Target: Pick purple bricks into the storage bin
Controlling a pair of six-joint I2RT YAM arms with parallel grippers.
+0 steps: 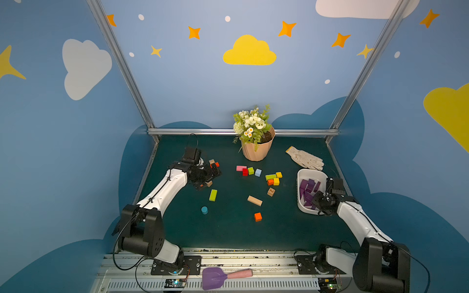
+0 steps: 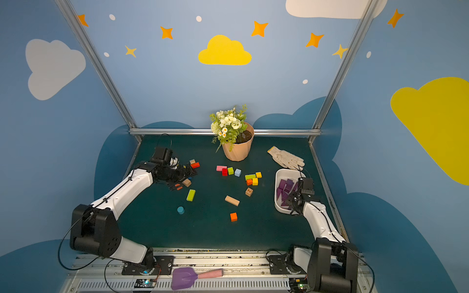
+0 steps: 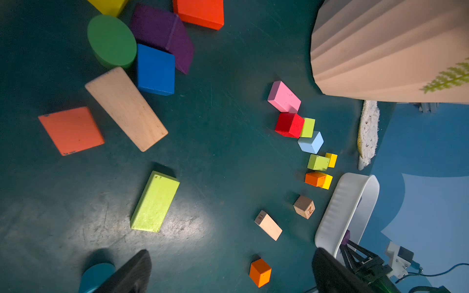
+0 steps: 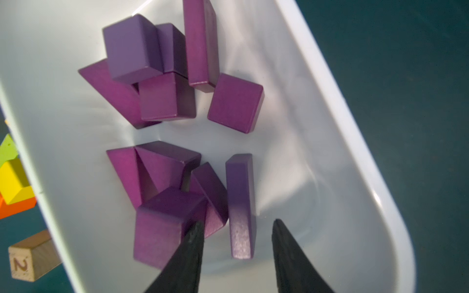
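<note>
The white bin (image 1: 304, 207) on the right holds several purple bricks (image 4: 234, 102). My right gripper is part open low over the bin's near end, with an upright purple bar below between its fingertips in the right wrist view. My left gripper stands open over the left of the table, above several bricks. One purple brick (image 3: 161, 34) lies there among a green cylinder (image 3: 111, 39), a blue cube (image 3: 155, 68) and other bricks, hidden by the arm in the top views.
A flowerpot (image 1: 256, 151) stands at the back middle, with a glove (image 1: 305, 158) at back right. Loose coloured bricks lie in the middle and left. The front of the table is mostly clear. A purple scoop (image 1: 212, 278) lies on the front rail.
</note>
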